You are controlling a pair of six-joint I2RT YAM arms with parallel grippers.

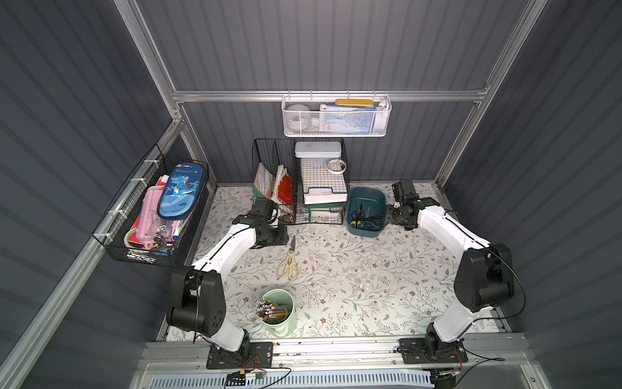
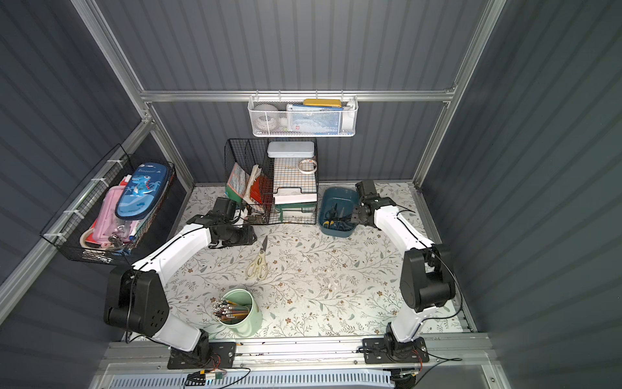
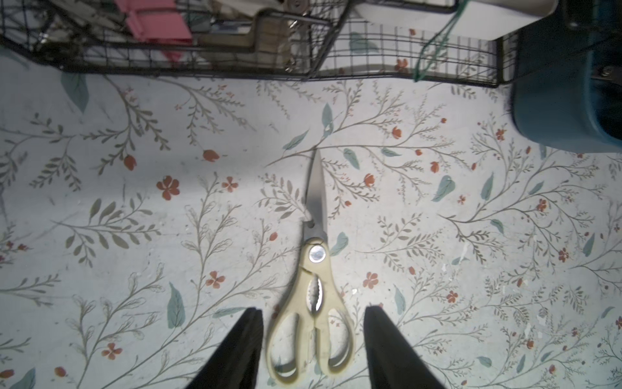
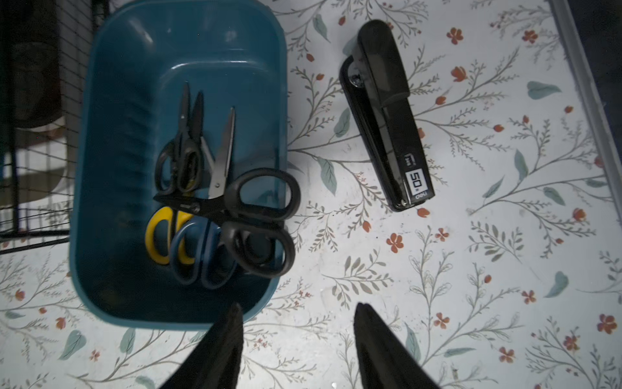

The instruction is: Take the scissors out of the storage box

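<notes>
Cream-handled scissors [image 3: 315,278] lie flat on the patterned table, blade toward the wire rack. My left gripper hangs above their handles in the left wrist view, part open, its fingers [image 3: 239,343] apart with nothing held. The blue-green storage box [image 4: 278,97] holds several scissors, including black-handled ones [image 4: 259,220] across its right wall, plus blue and yellow handles. My right gripper is open and empty, near the box's right side in the top views.
A black stapler [image 4: 392,123] lies right of the box. The black wire rack [image 1: 301,188] stands left of the box. A green pencil cup [image 1: 288,317] is at the front left. The middle and front right of the table are clear.
</notes>
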